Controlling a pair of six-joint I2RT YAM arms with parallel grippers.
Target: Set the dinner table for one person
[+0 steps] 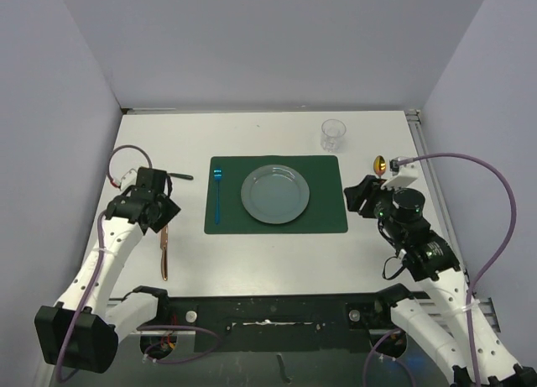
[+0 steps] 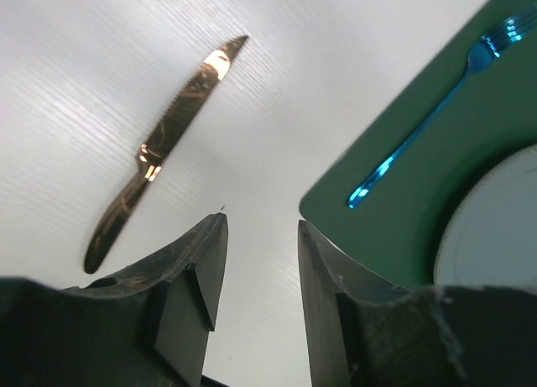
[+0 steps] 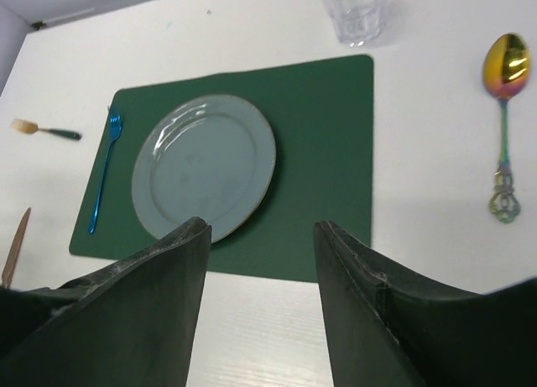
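On the green placemat (image 1: 323,215) lies a grey plate (image 1: 275,194), with a blue fork (image 1: 217,196) to its left. Left of the mat, a copper-coloured knife (image 2: 172,131) rests on the bare table, partly covered by the left arm in the top view. My left gripper hovers over the table by the knife, fingers apart and empty. My right gripper is open over the table's right side, with nothing between its fingers. A golden spoon (image 3: 506,81) lies right of the mat, and a clear glass (image 1: 333,134) stands behind its back right corner.
Another fork with a dark handle (image 3: 63,133) lies at the back left, partly behind the left arm in the top view. The white table (image 1: 268,265) is clear in front of the mat. Walls (image 1: 268,47) close off the back and sides.
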